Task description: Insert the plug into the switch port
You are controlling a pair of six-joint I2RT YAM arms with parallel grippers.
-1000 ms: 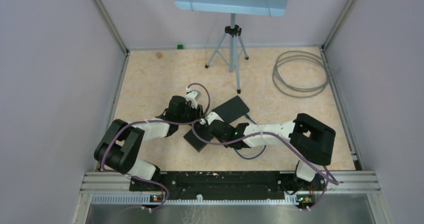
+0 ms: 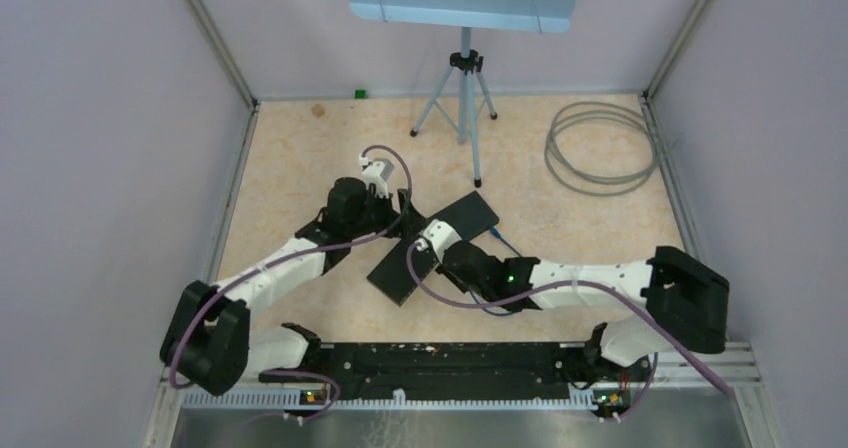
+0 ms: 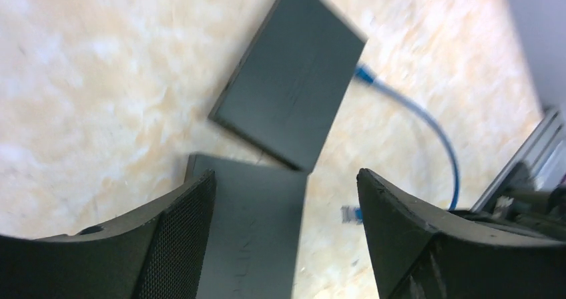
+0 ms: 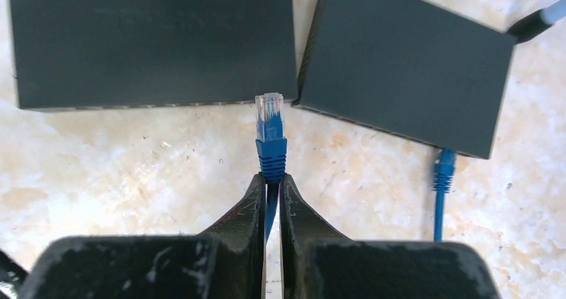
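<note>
Gripped by its boot, a blue cable's clear-tipped plug points away from my right gripper, which is shut on it. Its tip appears close to the near edge of one black switch box in the right wrist view; I cannot tell its height. The cable's other end, a blue plug, sits at the edge of the second black box. In the left wrist view, my left gripper has its fingers partly open with nothing between them, above the first box. No port opening shows clearly.
A light-blue stand is behind the boxes, and a grey coiled cable lies at the back right. Bare tabletop extends at the back left. The blue cable loops beside the boxes.
Compared with about a second ago, the left arm is farther back, away from the near box. The right arm has shifted toward the right with the plug.
</note>
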